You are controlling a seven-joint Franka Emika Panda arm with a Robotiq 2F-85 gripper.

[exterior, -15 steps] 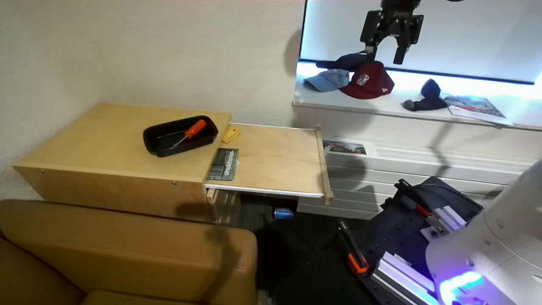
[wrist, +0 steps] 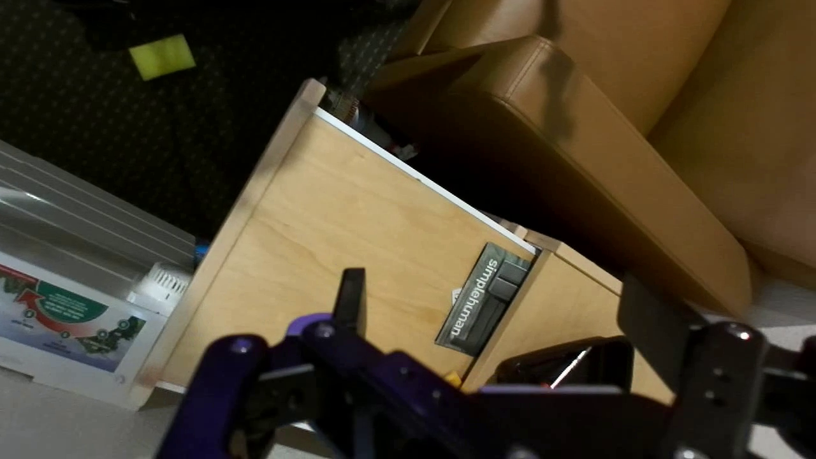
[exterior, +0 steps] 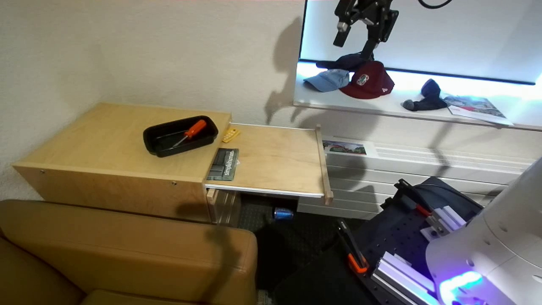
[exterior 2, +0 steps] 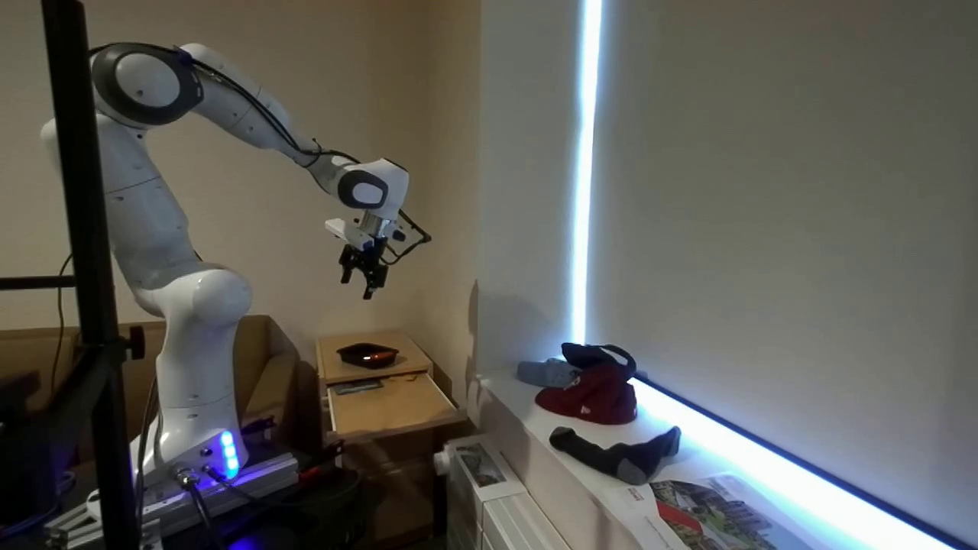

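High above the pulled-out drawer (exterior 2: 394, 408), my gripper (exterior 2: 357, 285) hangs open, and I see nothing between its fingers. In the wrist view the fingers (wrist: 352, 297) are spread wide, one over the drawer and one over the cabinet top. A black tray (exterior: 157, 147) sits on the cabinet, holding a screwdriver (exterior: 195, 128) with an orange-red handle. Inside the drawer, against the cabinet, lie a dark simplehuman packet (exterior: 223, 164) and a small yellow object (exterior: 231, 134). The gripper touches none of these.
On the windowsill are a maroon cap (exterior 2: 596, 396), a light-blue cap (exterior: 327, 79), a dark cap, a dark sock (exterior 2: 605, 455) and a printed sheet. A brown sofa (exterior: 152, 244) stands close beside the cabinet. Much of the drawer floor is bare.
Seen in exterior view 1, the gripper has moved left and slightly up, and has turned and tilted. The tray, drawer and caps have stayed put.
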